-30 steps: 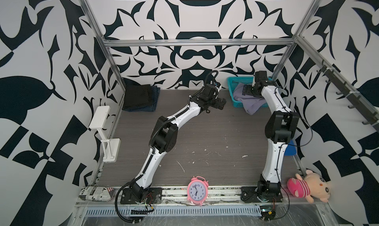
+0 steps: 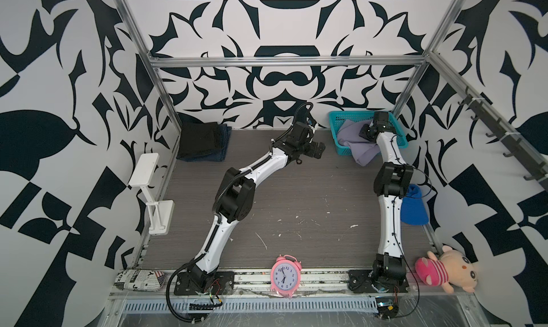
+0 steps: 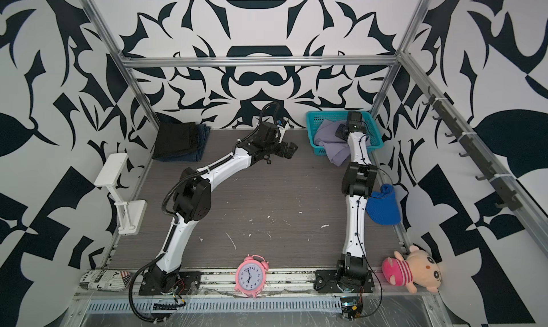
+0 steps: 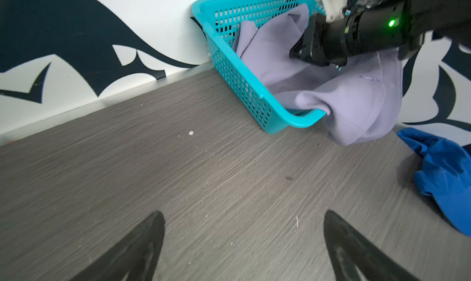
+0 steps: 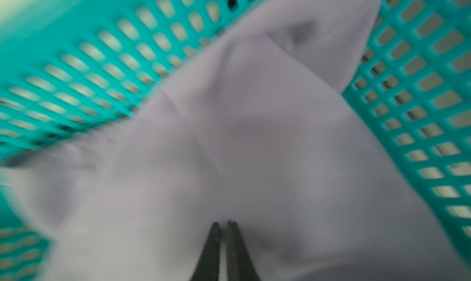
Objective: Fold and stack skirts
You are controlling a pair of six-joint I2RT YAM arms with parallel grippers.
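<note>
A lavender garment point(image 2: 359, 150) lies in the teal basket point(image 2: 338, 120) at the back right, partly hanging over its front rim. My right gripper is down inside the basket against this cloth, its fingertips together; whether cloth is between them does not show. My left gripper stands open over bare table, left of the basket, nothing between its fingers. A stack of folded dark garments point(image 2: 198, 138), black on blue, lies at the back left corner.
A blue cloth point(image 2: 415, 212) lies right of the right arm. A white stand point(image 2: 162, 217) is at the left edge. A pink clock point(image 2: 285, 276) and plush toy point(image 2: 456, 270) sit along the front. The middle table is clear.
My right arm has straightened, its gripper moving down over the lavender cloth and toward the back right. My left arm has hardly moved.
</note>
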